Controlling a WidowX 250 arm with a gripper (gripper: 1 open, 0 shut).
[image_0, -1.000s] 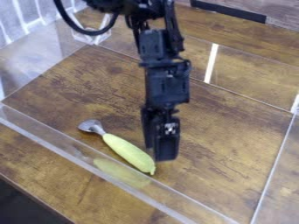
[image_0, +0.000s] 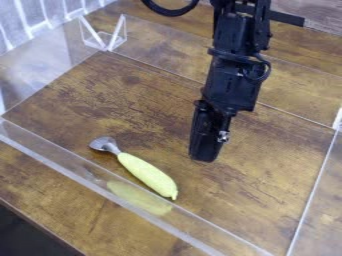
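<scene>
The black gripper (image_0: 210, 135) hangs over the wooden floor of a clear-walled enclosure, right of centre and above and right of the yellow handle of a metal spoon. The spoon's metal head (image_0: 104, 144) lies at the handle's upper-left end. The gripper is apart from both. I cannot make out what, if anything, is between its fingers.
Clear walls (image_0: 187, 229) surround the wooden floor (image_0: 80, 100). A small white angled bracket (image_0: 104, 35) stands at the back left. The floor to the right of the gripper is clear.
The arm has moved up and to the right, away from the yellow handle, to further back in the enclosure. The spoon lies where it was.
</scene>
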